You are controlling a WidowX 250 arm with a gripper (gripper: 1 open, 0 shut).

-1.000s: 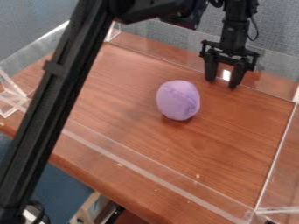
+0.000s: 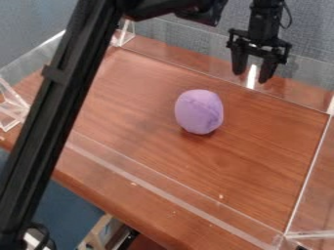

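Observation:
A black gripper (image 2: 252, 70) hangs at the top right, above the back of the wooden table (image 2: 156, 176). Its two fingers point down and stand apart, with a small white upright piece (image 2: 252, 78) visible behind or between them; whether it is held I cannot tell. A purple, rounded object (image 2: 198, 111) rests on the wood in the middle, well in front of the gripper and apart from it.
Clear plastic walls edge the table on several sides. A long black beam (image 2: 59, 107) runs diagonally across the left of the view. The wood around the purple object is bare.
The gripper has risen, uncovering more of the white piece beneath it. The purple object has stayed in place.

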